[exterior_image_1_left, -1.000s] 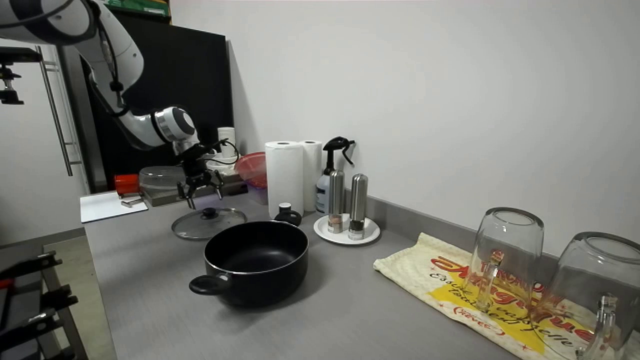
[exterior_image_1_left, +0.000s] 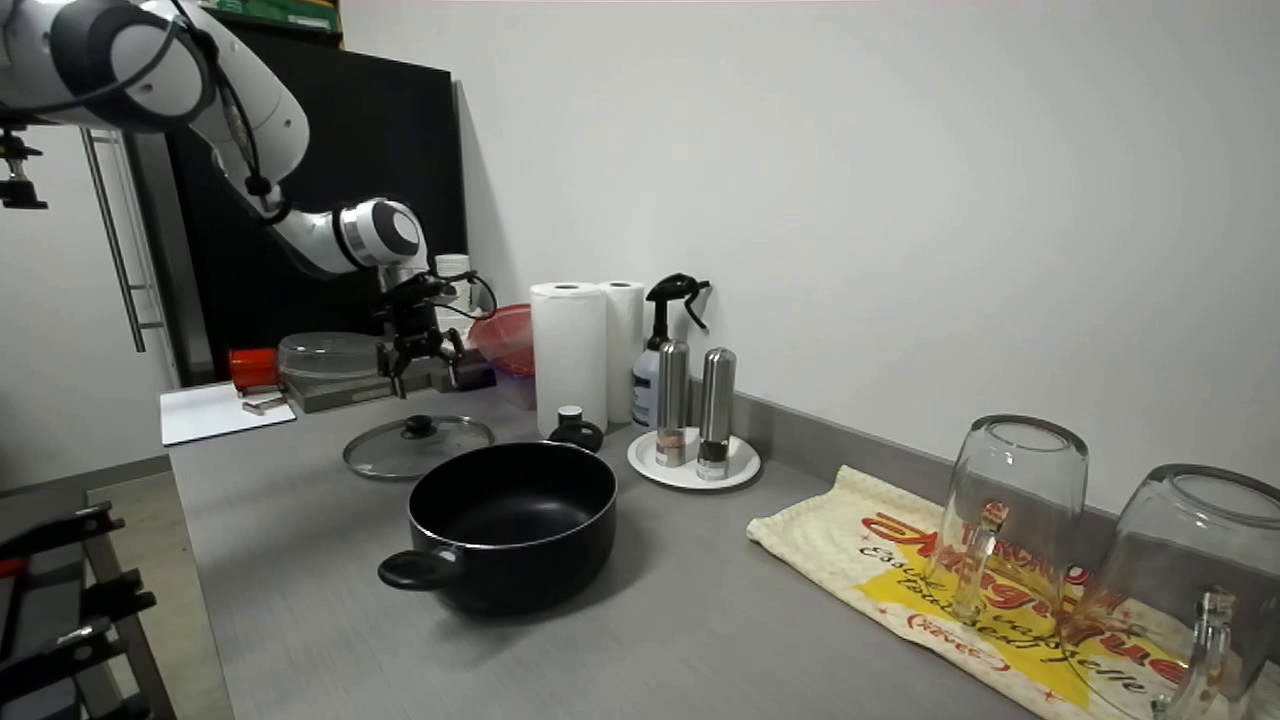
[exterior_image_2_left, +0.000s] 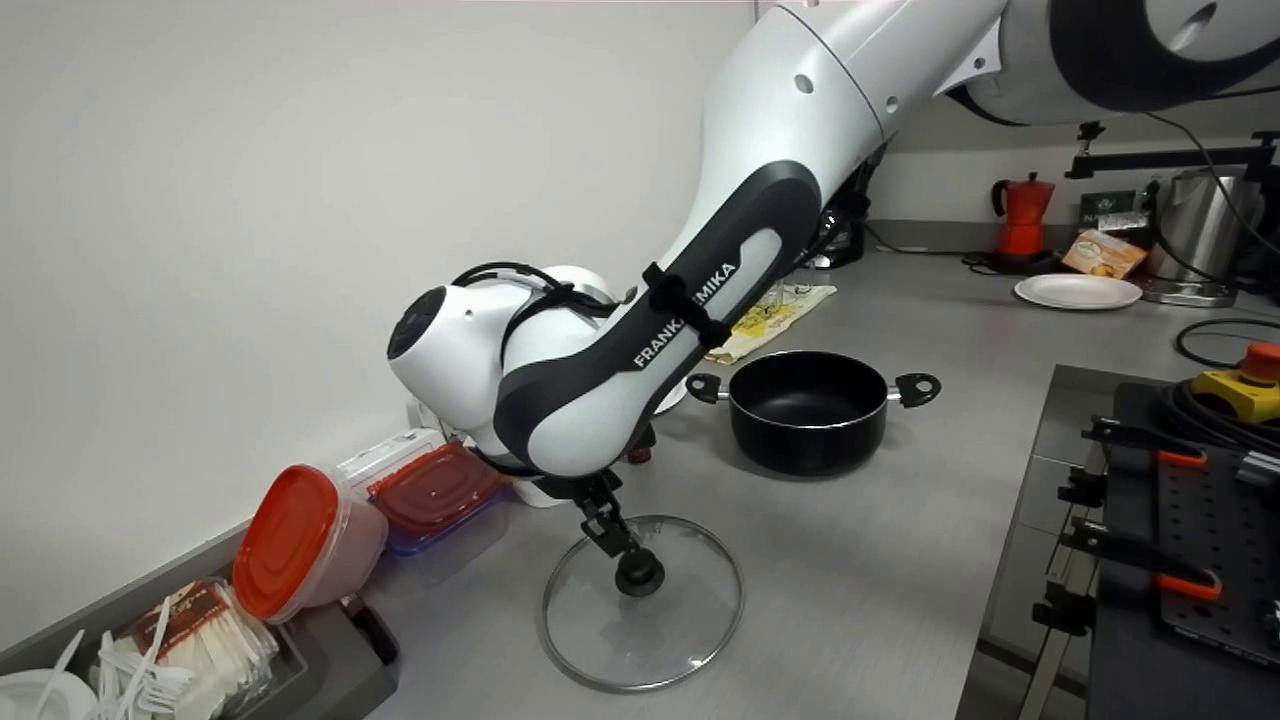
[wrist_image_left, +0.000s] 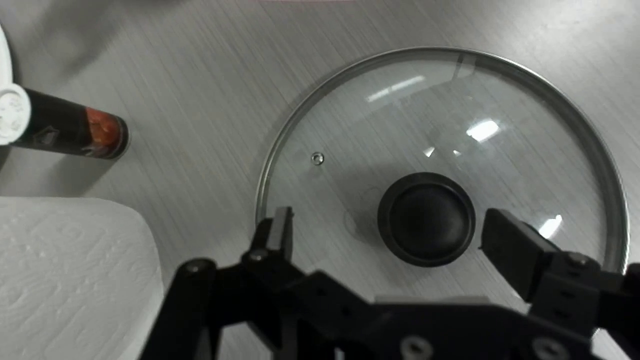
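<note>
A round glass lid (wrist_image_left: 336, 120) with a metal rim and a black knob (wrist_image_left: 426, 219) lies flat on the counter. My gripper is open above it, nothing held. In the wrist view the knob appears between the fingers, much closer to the right one. Exterior view 1 shows the gripper (exterior_image_1_left: 426, 384) higher than the lid (exterior_image_1_left: 396, 451), with a gap between fingertips and knob. A black two-handled pot (exterior_image_1_left: 516, 558) stands uncovered beside the lid; its visible interior looks empty.
Paper towel rolls (exterior_image_1_left: 569, 360), a small dark spice jar (wrist_image_left: 78, 126) and a white plate (exterior_image_1_left: 696, 479) with two metal grinders stand along the wall side. Lidded plastic containers (exterior_image_2_left: 294, 540) sit behind the lid. Bare counter (exterior_image_1_left: 312, 576) lies in front of the pot.
In exterior view 1 the arm and open gripper have shifted right and slightly up. The lid and pot stay where they were.
</note>
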